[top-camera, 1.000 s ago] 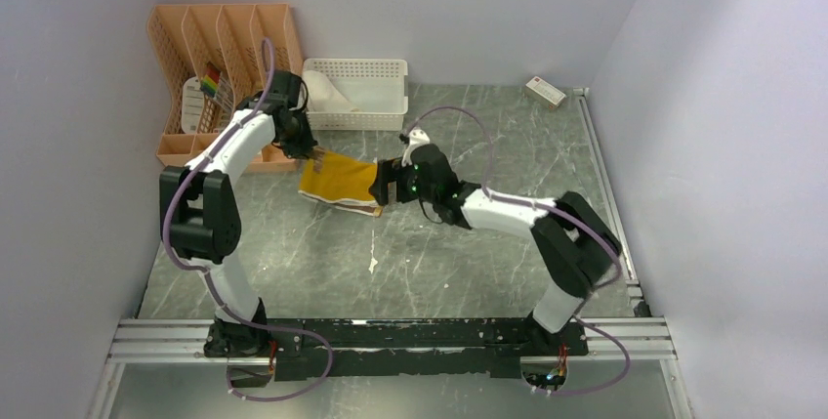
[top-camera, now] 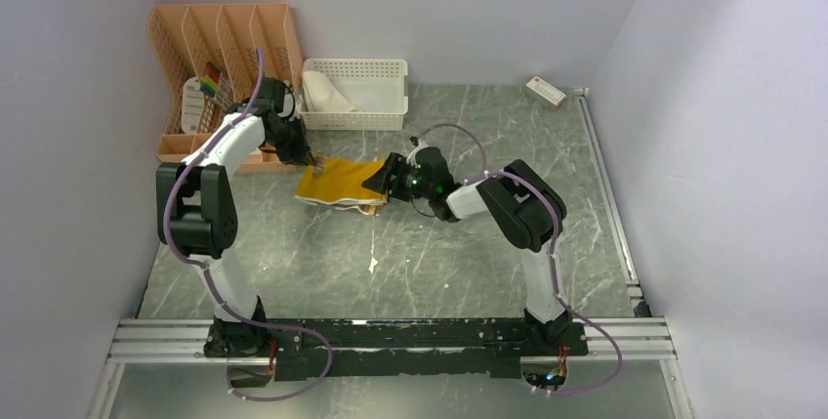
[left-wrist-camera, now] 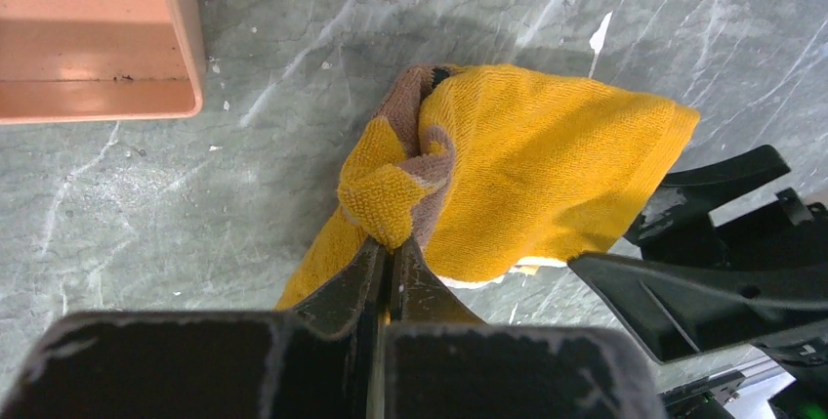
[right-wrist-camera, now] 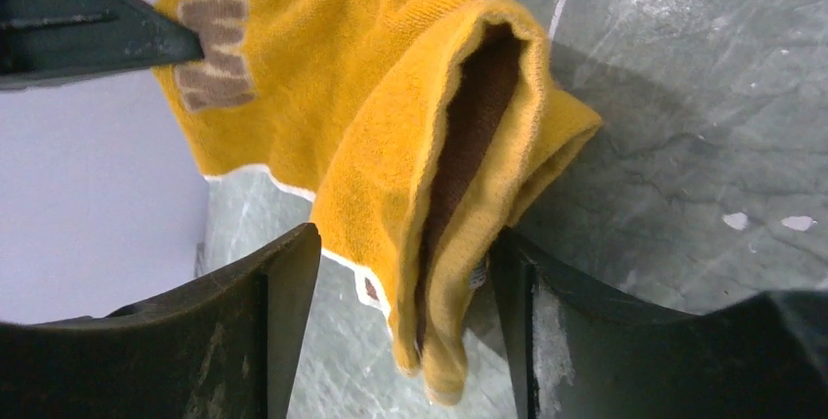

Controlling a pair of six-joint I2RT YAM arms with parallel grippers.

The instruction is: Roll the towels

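Observation:
A yellow towel (top-camera: 344, 181), folded with brown stripes and a white edge, lies bunched on the grey marbled table. My left gripper is shut on its left end, where the cloth is pinched between the fingertips. At the other end my right gripper stands part open, one finger (right-wrist-camera: 283, 307) and the other on either side of the towel's folded edge. In the right wrist view the towel (right-wrist-camera: 391, 136) shows an open fold between these fingers, with a gap beside the cloth. A white towel (top-camera: 327, 94) rests inside the white basket.
Behind the towel stands the white basket (top-camera: 353, 120). An orange divided rack (top-camera: 227, 48) holding some colourful items is at the back left, close to my left arm. A small box (top-camera: 545, 92) lies at the back right. The table's front and right are clear.
My right arm has folded inward and its gripper has shifted a little onto the towel's right end. The left gripper has moved slightly left and down, still pinching the towel.

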